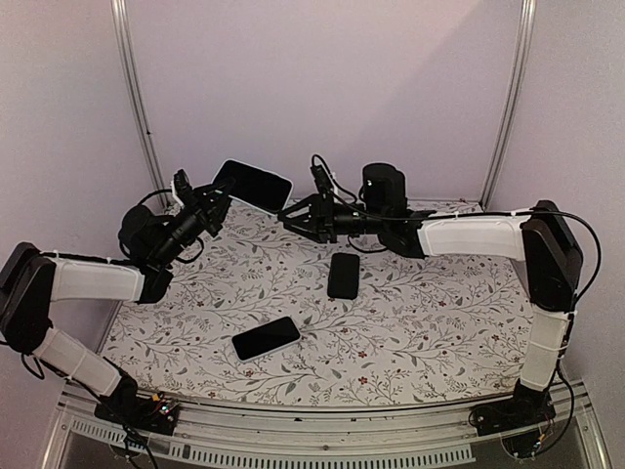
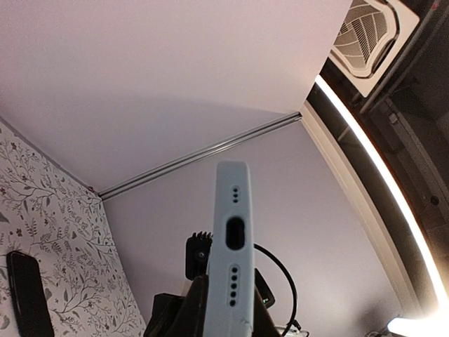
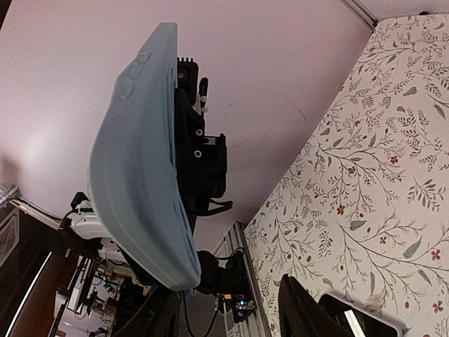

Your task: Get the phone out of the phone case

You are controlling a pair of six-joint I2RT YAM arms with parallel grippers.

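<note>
The cased phone [image 1: 256, 185], with a black screen inside a pale blue case [image 3: 144, 168], is held up off the table, tilted. My left gripper [image 1: 221, 192] is shut on its left end. In the left wrist view the case's end wall [image 2: 231, 239] with its port cut-outs stands edge-on. My right gripper [image 1: 295, 221] is at the lower right corner of the case. It is open; in the right wrist view its fingers [image 3: 300, 312] stand apart with nothing visible between them. The case corner hangs close to the other finger; whether they touch I cannot tell.
Two more dark phones lie flat on the floral table: one [image 1: 344, 276] below my right gripper, another [image 1: 267, 338] nearer the front edge. Bare table [image 1: 430, 322] spreads out on the right. A pale wall [image 1: 322, 88] closes off the back.
</note>
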